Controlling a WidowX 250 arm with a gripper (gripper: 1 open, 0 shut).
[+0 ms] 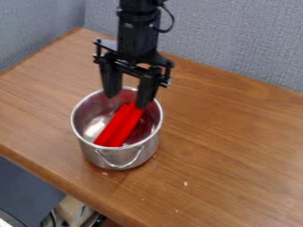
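Observation:
A metal pot (137, 152) with a wire handle stands on the wooden table, left of centre. Inside it a long red object (116, 129) lies slanted, its upper end partly hidden. My black gripper (129, 89) hangs over the back of the pot's opening, its two fingers spread apart on either side, open, with the red object below and between them.
The wooden table (225, 151) is clear to the right and at the back left. Its front left edge drops to a blue-grey surface. A grey speckled wall (236, 44) stands behind.

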